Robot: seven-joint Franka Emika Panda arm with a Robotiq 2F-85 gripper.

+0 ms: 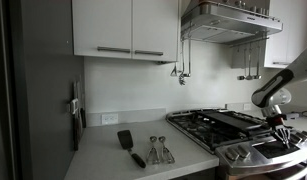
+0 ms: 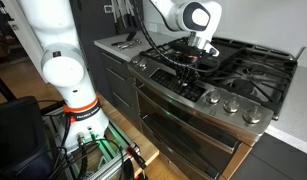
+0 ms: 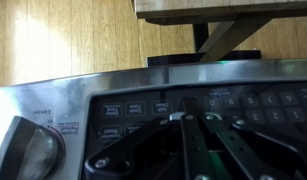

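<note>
My gripper is shut, with nothing showing between its fingers. It points down at the dark keypad on the stove's front control panel, covering the middle of the buttons in the wrist view. Whether the fingertips touch the panel I cannot tell. In exterior view 2 the gripper hangs over the front panel, left of several silver knobs. At the right edge of exterior view 1, the white arm reaches down to the stove front.
A large knob sits left of the keypad. Below, an oven door handle juts out above the wood floor. A black spatula and two metal scoops lie on the white counter. Burner grates fill the stovetop.
</note>
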